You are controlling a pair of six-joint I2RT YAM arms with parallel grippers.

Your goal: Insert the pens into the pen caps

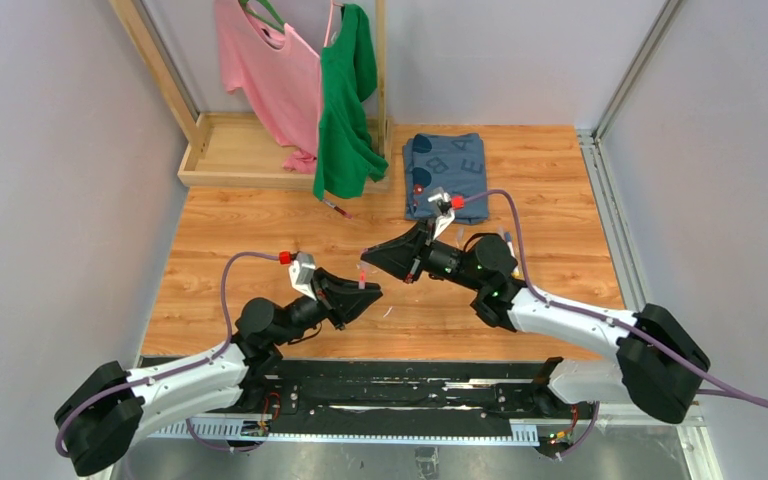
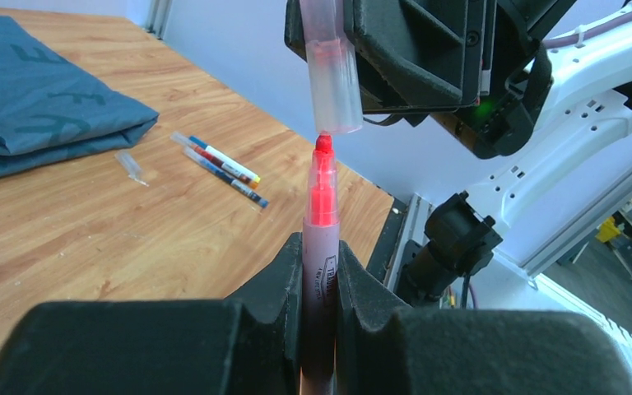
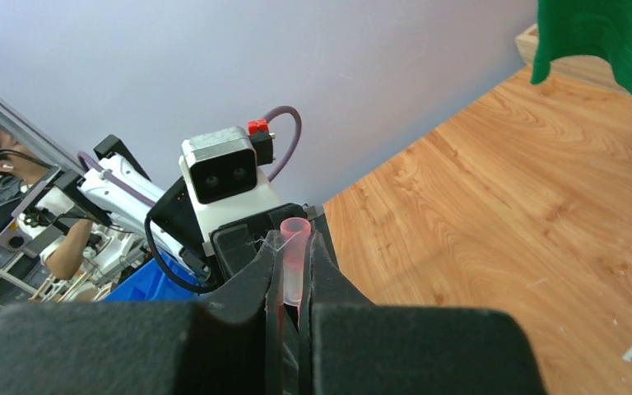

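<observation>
My left gripper is shut on a pink marker [image 2: 322, 247], held upright with its red tip uppermost. My right gripper [image 1: 365, 258] is shut on a translucent cap [image 2: 333, 95], whose lower end sits just above the marker's tip in the left wrist view; from here I cannot tell whether they touch. In the top view the two grippers meet near the middle of the table, the left [image 1: 361, 292] lower in the picture. The right wrist view shows the pink cap between the right fingers, partly hidden by them.
Several markers [image 2: 222, 164] and a loose cap [image 2: 129, 164] lie by a folded blue cloth [image 1: 446, 175]. A wooden rack [image 1: 210, 170] with hanging pink and green shirts stands at the back left. Bare table [image 1: 230, 230] surrounds the grippers.
</observation>
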